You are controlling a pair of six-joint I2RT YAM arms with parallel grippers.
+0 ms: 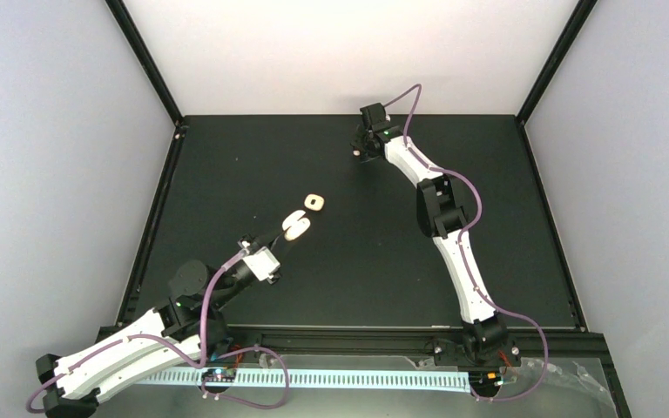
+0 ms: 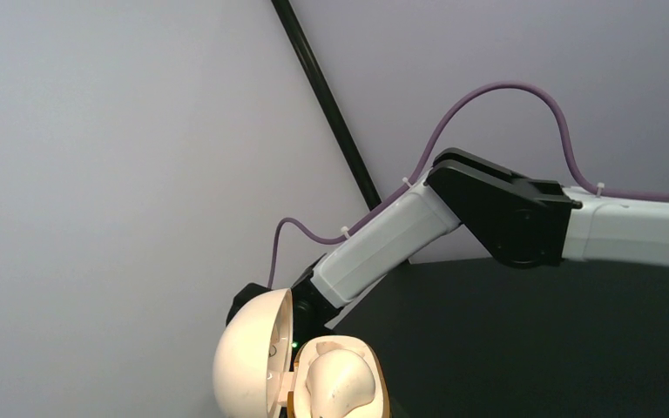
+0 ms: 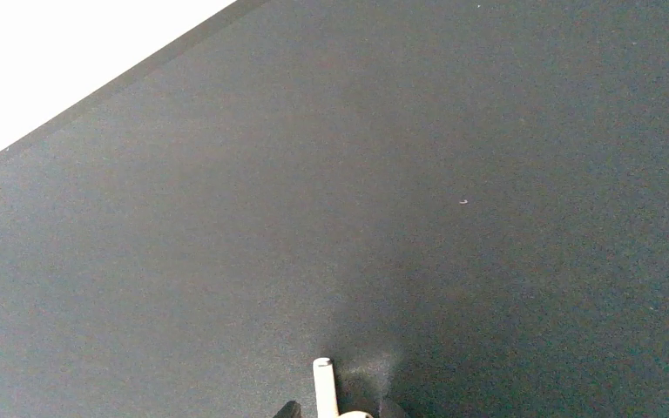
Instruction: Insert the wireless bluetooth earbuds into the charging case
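My left gripper (image 1: 279,237) is shut on the open white charging case (image 1: 297,228). In the left wrist view the lid (image 2: 246,357) stands raised and a white earbud (image 2: 341,383) sits in the body. My right gripper (image 1: 359,150) is low at the back of the mat. In the right wrist view a white earbud (image 3: 325,383) shows between its dark fingertips at the bottom edge; whether they grip it I cannot tell.
A small cream square piece (image 1: 314,202) lies on the black mat (image 1: 366,261) just beyond the case. The mat's middle and left back are clear. The white back wall is close behind my right gripper.
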